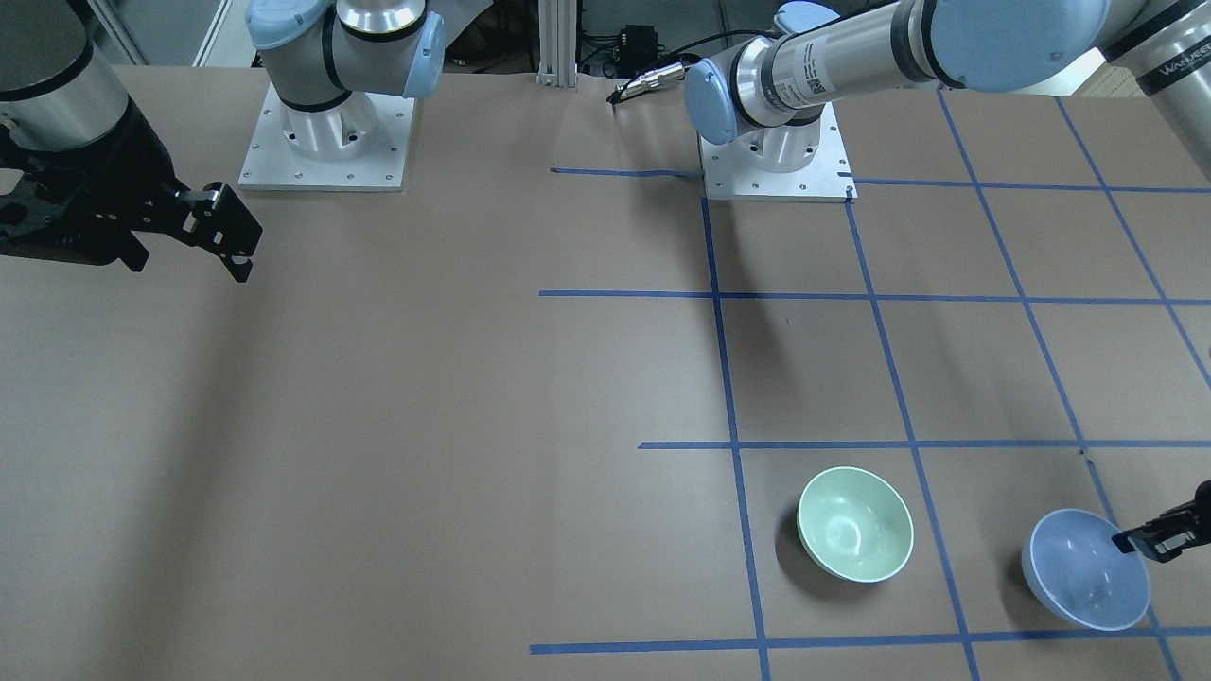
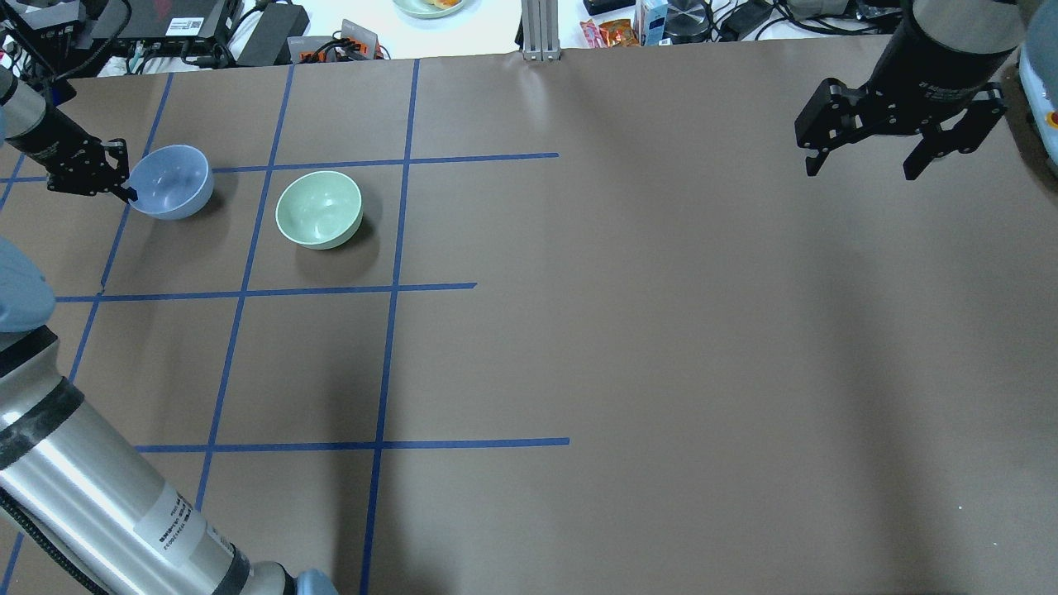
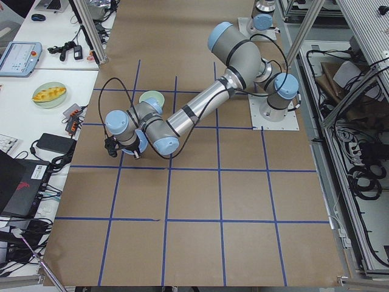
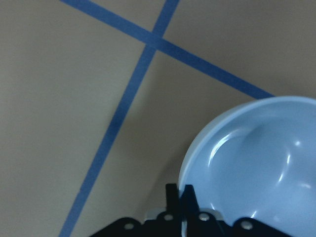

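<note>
A blue bowl rests on the taped grid at the front right; it also shows in the top view. My gripper is at its rim, fingertips close together with the rim pinched between them in the wrist view. A mint green bowl stands beside it, apart, toward the middle of the table.
A second arm's black gripper hangs over the other side of the table. A white side surface beyond the grid holds a plate, cables and devices. The middle of the table is clear.
</note>
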